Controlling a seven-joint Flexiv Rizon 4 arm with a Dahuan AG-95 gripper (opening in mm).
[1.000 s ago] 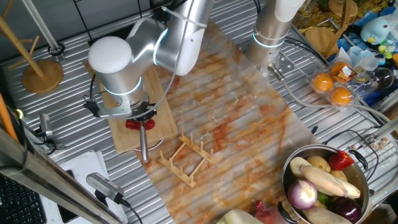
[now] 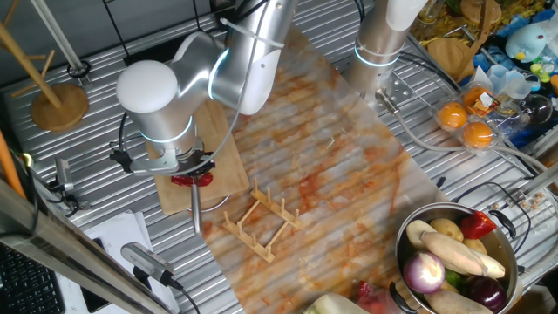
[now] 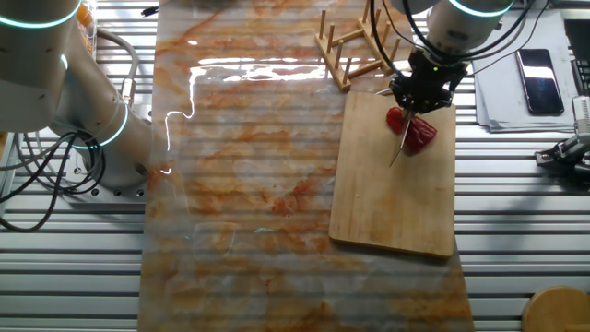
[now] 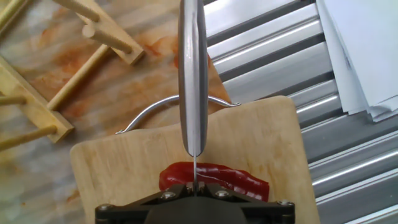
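Observation:
A knife, its grey handle (image 4: pixel 193 74) pointing away from the fingers, is held in my gripper. The fingers are shut on it, and the thin blade appears edge-on in the wrist view. Under the blade, a glossy red pepper (image 4: pixel 233 178) lies across the wooden cutting board (image 3: pixel 392 207). In exterior view 2 the gripper (image 3: pixel 422 85) is over the board's handle end, and the blade crosses the pepper (image 3: pixel 421 136). Whether the blade has cut through cannot be told. From exterior view 1, the gripper and arm hide part of the pepper.
A wooden peg rack (image 2: pixel 261 225) stands close by the board's handle end. A metal pot (image 2: pixel 404 253) full of vegetables is at the lower right. Papers and a phone (image 3: pixel 540 81) lie beyond the board. Much of the marbled mat (image 3: pixel 249 203) is clear.
In exterior view 1, the arm, gripper and knife have shifted slightly left and down over the last second. The board stays put.

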